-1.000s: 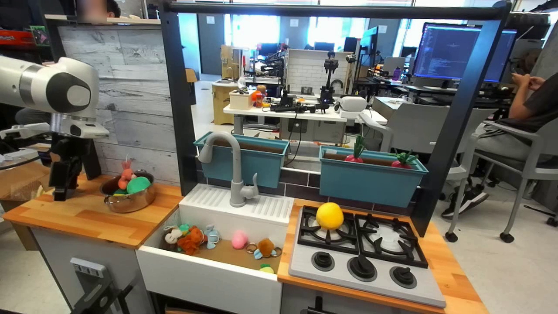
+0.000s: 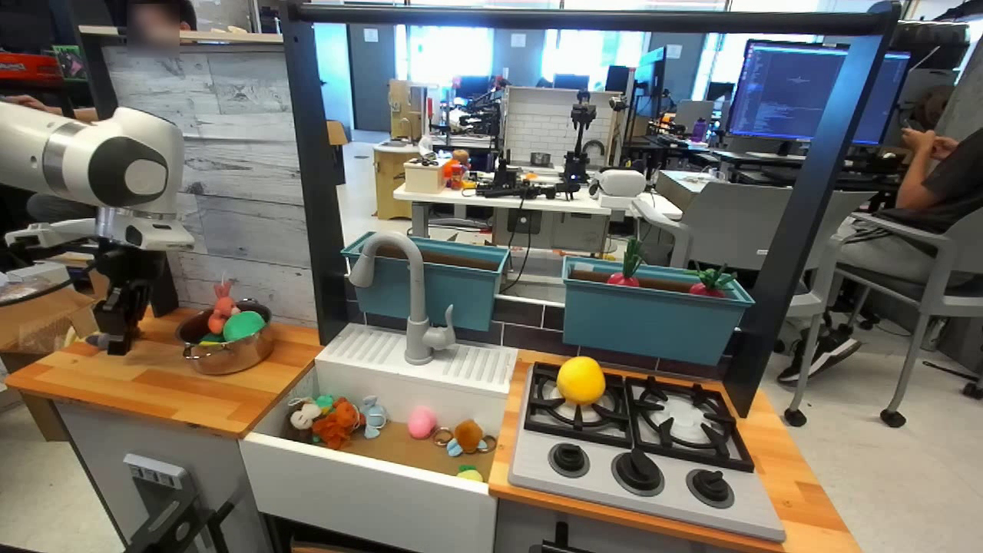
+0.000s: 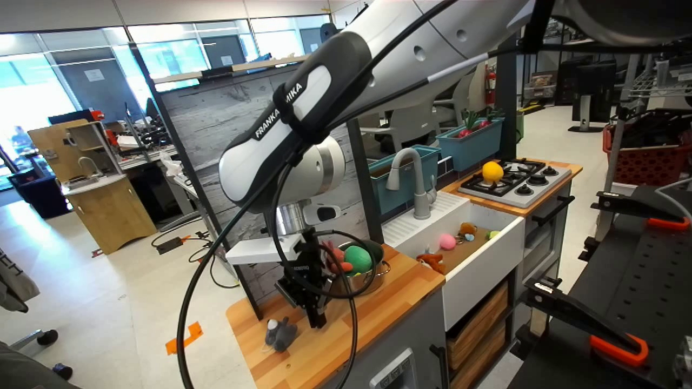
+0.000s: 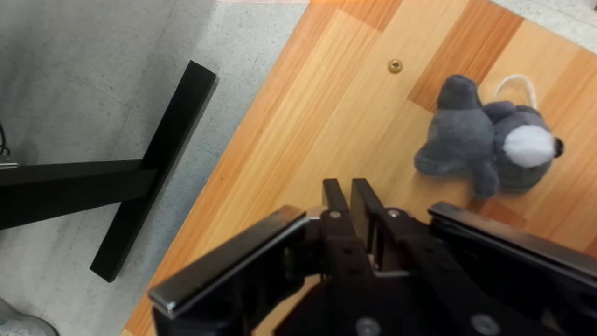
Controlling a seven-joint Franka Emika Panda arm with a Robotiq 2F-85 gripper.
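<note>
A grey plush toy (image 4: 464, 137) with a white muzzle, black nose and white string loop lies on the wooden countertop (image 4: 313, 129). In the wrist view it sits to the right of and beyond my gripper, clear of the fingertips. The fingers are drawn almost fully together, leaving a thin slit with nothing held in it. From the second exterior side, the gripper (image 3: 316, 321) hangs low over the counter, with the grey toy (image 3: 280, 334) beside it towards the counter's end. In the first exterior view my gripper (image 2: 118, 346) largely covers the toy.
A metal pot (image 2: 227, 354) holding a green ball (image 2: 243, 326) and a pinkish-orange toy (image 2: 221, 309) stands close by the gripper. The sink (image 2: 369, 479) contains several toys; a yellow ball (image 2: 580, 381) rests on the stove (image 2: 544, 461). Counter edge (image 4: 215, 173) lies left.
My gripper has just closed beside the grey plush toy without catching it, and the toy is still lying on the countertop.
</note>
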